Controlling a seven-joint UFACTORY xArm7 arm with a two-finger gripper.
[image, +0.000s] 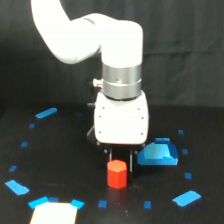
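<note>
A red block (117, 175) stands low in the middle of the camera view, directly below the white arm. My gripper (120, 158) points straight down just behind it, its fingers open and not gripping the block, which sits in front of them. The fingertips are partly hidden by the block. Just to the right of the gripper is a small blue tray (173, 149), partly behind the gripper, with a lighter blue interior.
Blue tape pieces lie flat on the dark table, among them one at the right (186, 198) and one at the left (17, 187). A pale square object (54, 213) sits at the bottom left edge. Much of the table's left side is clear.
</note>
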